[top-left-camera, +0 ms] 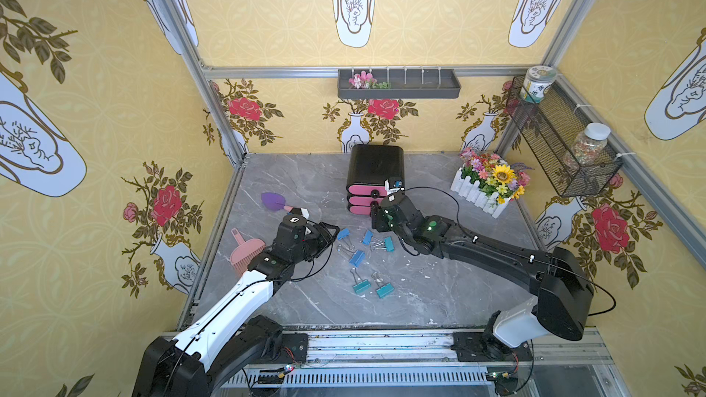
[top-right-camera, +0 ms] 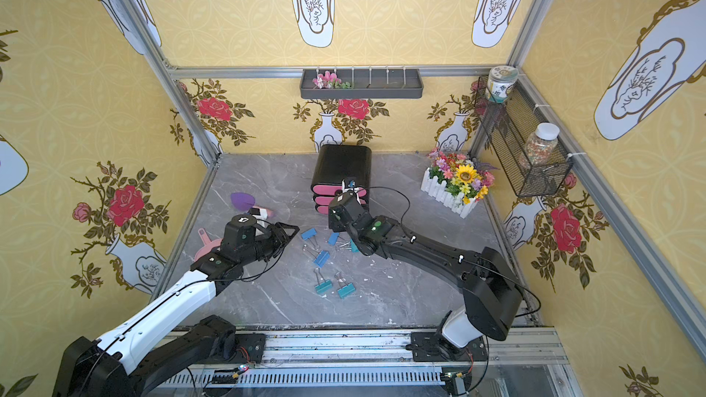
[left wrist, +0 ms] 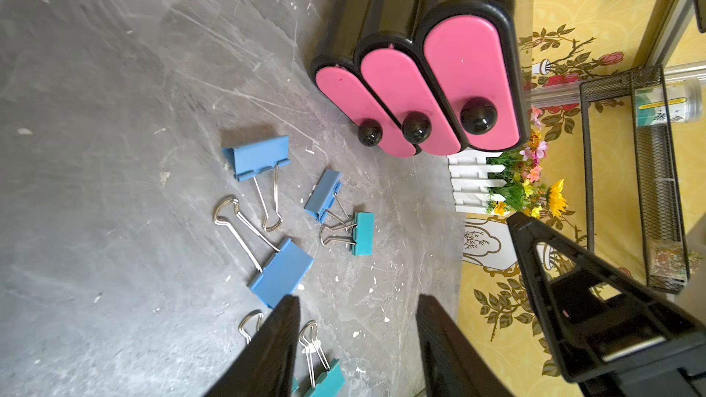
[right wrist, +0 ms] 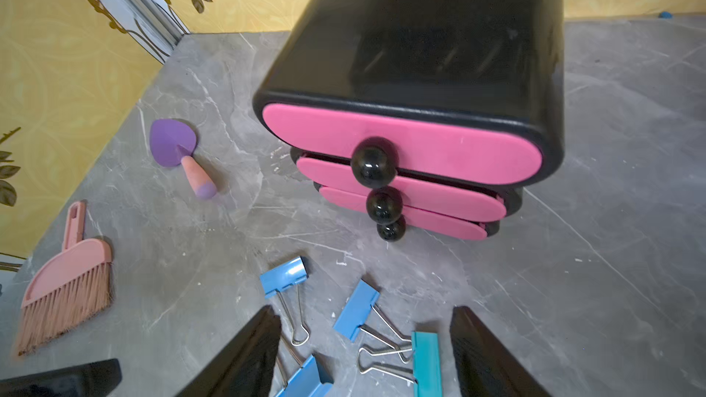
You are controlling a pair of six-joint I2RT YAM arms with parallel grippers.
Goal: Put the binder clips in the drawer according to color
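The black three-drawer box [right wrist: 412,43] has pink fronts with black knobs; its drawers look closed. Blue binder clips [left wrist: 279,272] and teal binder clips [left wrist: 362,233] lie loose on the grey table in front of it. My right gripper is open just in front of the drawers, above the clips, with nothing between its fingers. My left gripper is open over the table at the left of the clips, also empty.
A purple spatula [right wrist: 170,139] and pink hand brush [right wrist: 66,275] lie at left. A flower planter [top-left-camera: 478,191] stands back right, below a wire basket [top-left-camera: 551,139] with jars.
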